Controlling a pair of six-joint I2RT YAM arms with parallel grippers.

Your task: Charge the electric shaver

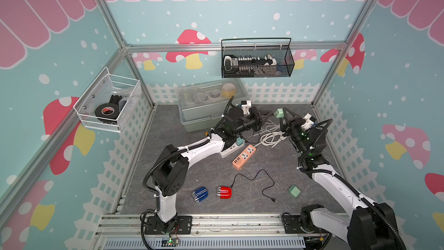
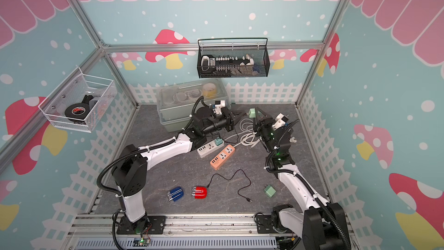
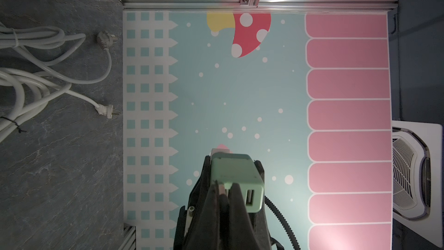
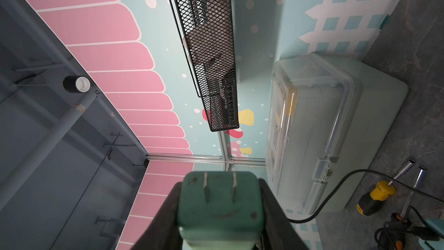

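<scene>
A green charger block (image 1: 279, 113) is held up over the back of the table, with my right gripper (image 1: 283, 114) shut on it. In the left wrist view, a USB slot (image 3: 249, 196) shows on the face of this charger block (image 3: 236, 171). Facing it is my left gripper, shut, its tips in front of that face; whether they touch cannot be told. A small brownish tip (image 3: 222, 189) shows between the left fingers, too small to identify. On the table lie a red shaver (image 1: 224, 192) with a black cable (image 1: 252, 177) and a blue shaver (image 1: 199, 194).
An orange power strip (image 1: 244, 156) lies mid-table beside a white strip (image 1: 226, 151) bearing a teal plug (image 1: 239, 141). White cords (image 1: 272, 138) coil behind. Another green charger (image 1: 294, 191) rests front right. A lidded box (image 4: 319, 125) stands at the back.
</scene>
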